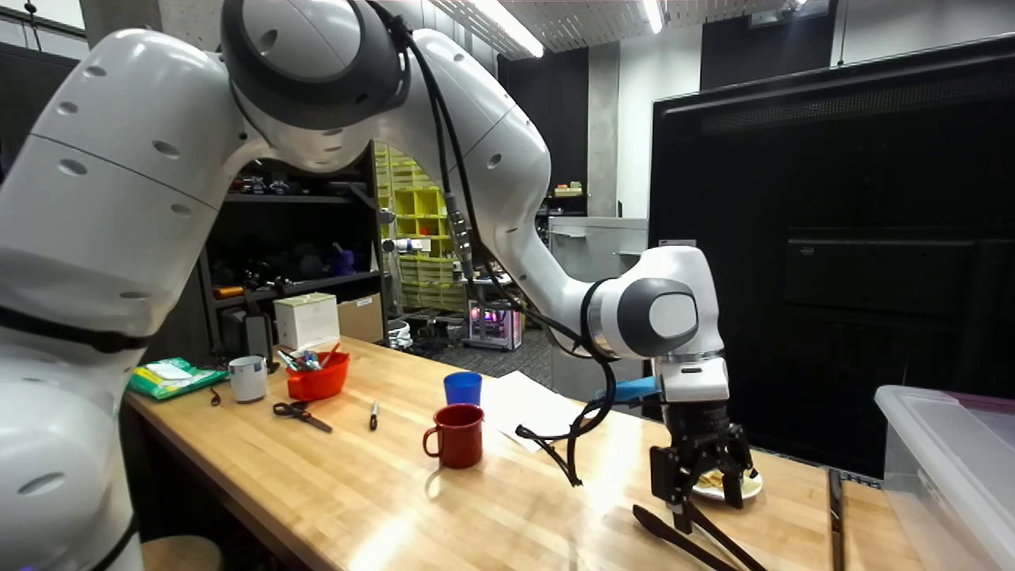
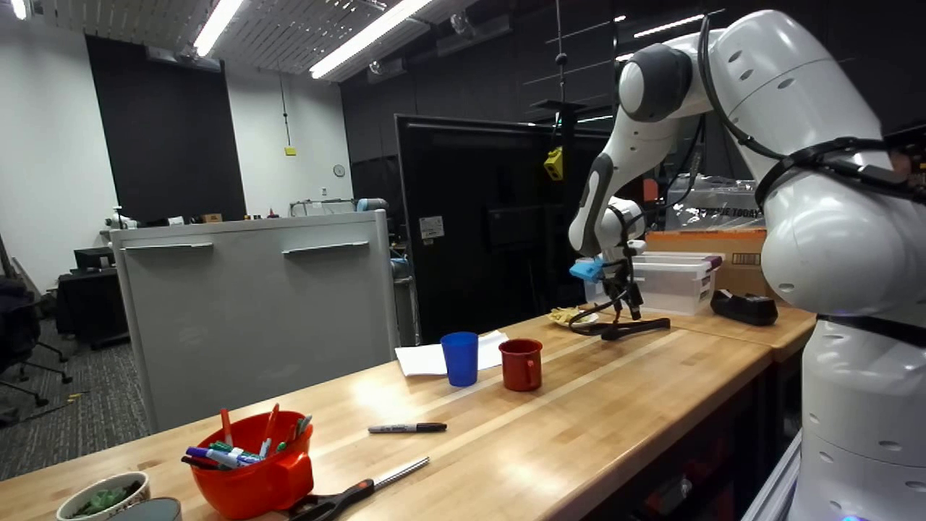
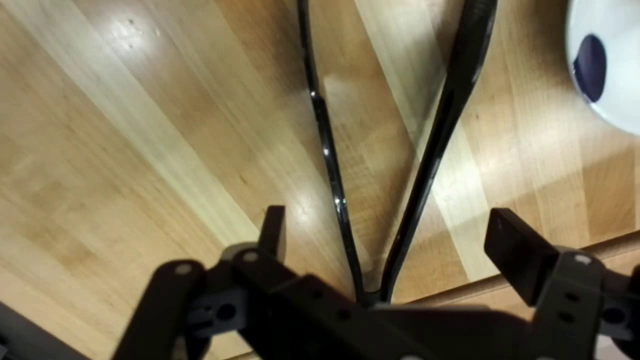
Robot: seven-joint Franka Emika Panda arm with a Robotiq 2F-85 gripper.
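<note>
Black tongs (image 3: 441,132) lie spread apart on the wooden table, their joined end between the fingers of my gripper in the wrist view. My fingers stand wide, with a gap between each finger and the tongs. Exterior view 1 shows the gripper (image 1: 702,490) low over the table at the right, above the tongs (image 1: 671,534), whose ends run out of frame. Close behind it is a white plate (image 1: 752,487) of fries, partly hidden by the fingers. The fries (image 2: 564,313) show more clearly in exterior view 2.
A clear plastic bin (image 1: 942,476) stands right of the gripper. Farther left are a red mug (image 1: 459,438), a blue cup (image 1: 462,387), white paper (image 1: 533,408), a marker (image 2: 408,427), scissors (image 1: 302,415) and a red pen holder (image 1: 319,379). The front middle of the table is clear.
</note>
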